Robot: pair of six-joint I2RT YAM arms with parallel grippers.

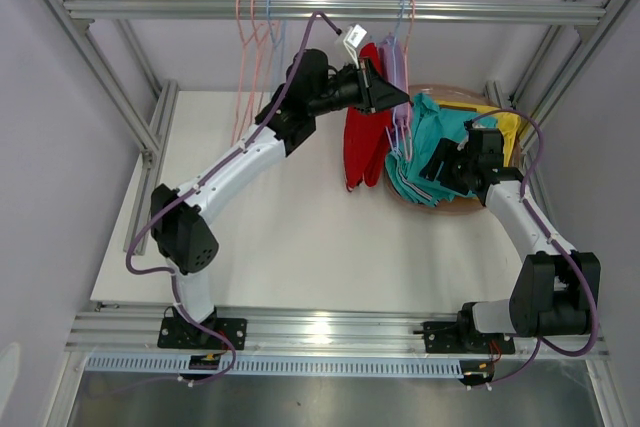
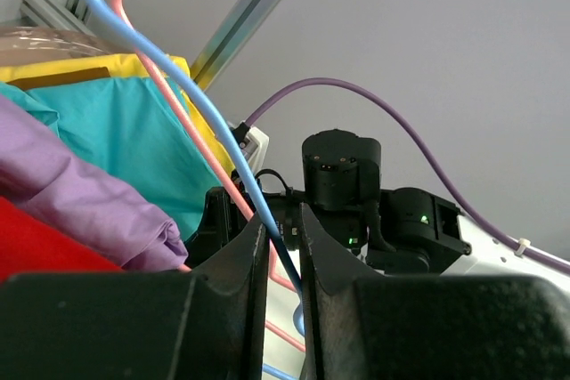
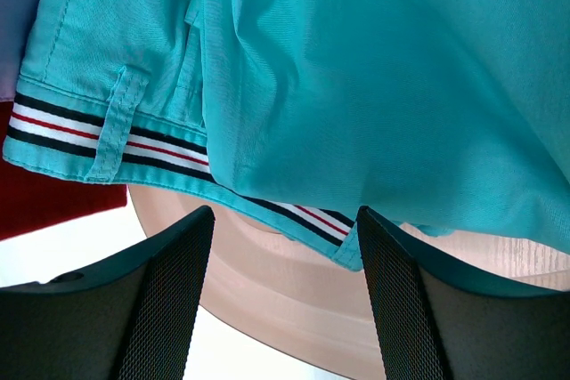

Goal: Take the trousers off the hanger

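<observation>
My left gripper (image 1: 392, 97) is at the hangers beside the red trousers (image 1: 362, 142); in the left wrist view its fingertips (image 2: 285, 220) are close together at a blue hanger (image 2: 196, 95), with a pink hanger behind. Whether they grip it is unclear. Purple trousers (image 2: 80, 175) hang alongside. Turquoise trousers (image 3: 374, 86), with a striped waistband, lie in the round basket (image 3: 258, 300). My right gripper stands open over them, its fingers apart, nothing held.
The metal rail (image 1: 180, 9) carries more pink and blue hangers at the left. Yellow cloth (image 1: 508, 129) also lies in the basket. The white board (image 1: 290, 247) is clear at left and front.
</observation>
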